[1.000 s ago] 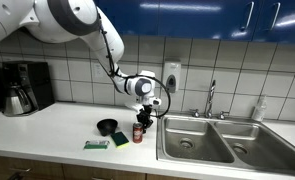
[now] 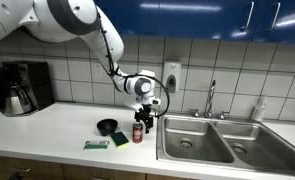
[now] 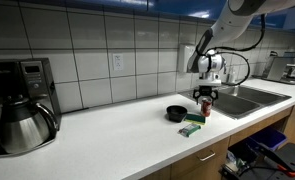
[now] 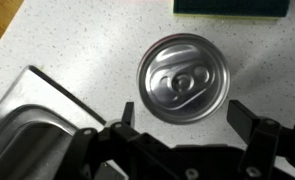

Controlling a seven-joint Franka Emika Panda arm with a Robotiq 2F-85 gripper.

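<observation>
A can [image 4: 184,79] shows its silver top with the pull tab in the wrist view, upright on the speckled counter. In exterior view 1 the same red can [image 2: 138,132] stands left of the sink. My gripper points down at it in the wrist view, its fingers [image 4: 125,114] wide apart, one to each side of the can's near edge. Nothing is held; the gripper is open. In exterior view 1 the gripper [image 2: 147,120] hangs around the can's top, slightly right of it; whether they touch I cannot tell.
A black bowl [image 2: 107,127], a dark green-and-yellow sponge [image 2: 119,138] and a green item [image 2: 96,145] lie left of the can. The double sink [image 2: 159,150] borders it on the right. A coffee maker [image 2: 29,87] stands far left, with clear counter between.
Over the last second the arm and gripper have shifted very slightly at most. The can and the other objects stay where they were.
</observation>
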